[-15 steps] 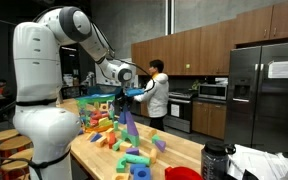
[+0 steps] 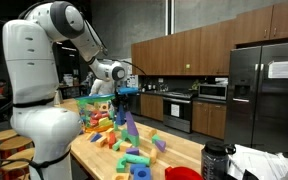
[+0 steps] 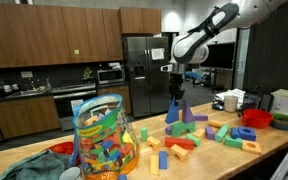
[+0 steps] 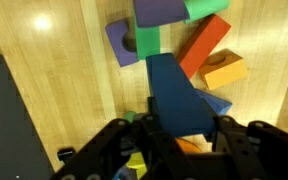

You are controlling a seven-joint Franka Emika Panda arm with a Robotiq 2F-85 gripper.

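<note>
A long blue block (image 4: 179, 98) fills the middle of the wrist view, with my gripper shut on it. From the side, in exterior view 2, the blue block (image 3: 172, 113) hangs upright below my gripper (image 3: 174, 94), among the blocks on the table. A purple block (image 3: 186, 112) stands close beside it. Whether the blue block's lower end touches anything is hard to tell. Beneath it in the wrist view lie a green block (image 4: 148, 40) and a red block (image 4: 204, 43).
More blocks crowd the wooden table, among them an orange one (image 4: 224, 70). A clear bag of coloured pieces (image 3: 106, 140) stands on the table in exterior view 2. A black canister (image 2: 215, 160) stands at the right in exterior view 1.
A figure in dark and white near the counter, visible one second ago, is gone from that spot. The blocks on the table look unchanged.
</note>
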